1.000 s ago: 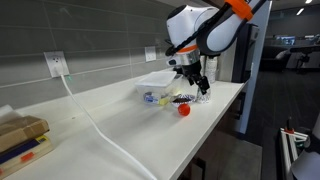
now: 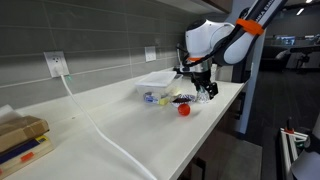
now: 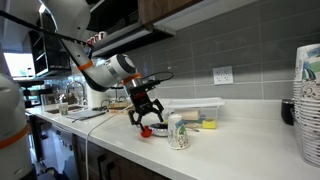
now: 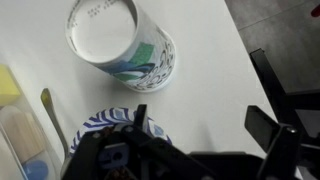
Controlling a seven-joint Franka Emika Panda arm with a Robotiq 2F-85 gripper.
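My gripper is open, its two dark fingers [image 4: 262, 128] set wide apart with white counter and part of the blue-and-white striped bowl showing between them. A white paper cup [image 4: 148, 60] with a green and blue pattern stands upside down beyond the fingers in the wrist view. Under the left finger lies a blue-and-white striped bowl [image 4: 95, 122], partly covered by the gripper. In exterior view 1 a round red thing [image 2: 184, 111] rests on the counter near its front edge, left of the gripper. Exterior view 2 puts the gripper [image 3: 140, 115] just above that red thing [image 3: 146, 132].
A spoon [image 4: 52, 112] lies by the bowl. A clear plastic box [image 3: 195, 107] and a yellow item [image 3: 209, 125] are near the wall. Tall stacked cups [image 3: 308, 105] stand at the right. The counter's middle is mostly clear in exterior view 1, with a white cord running across it.
In exterior view 1 the arm has shifted a little to the right and lower. The red thing and the items on the counter look unmoved.
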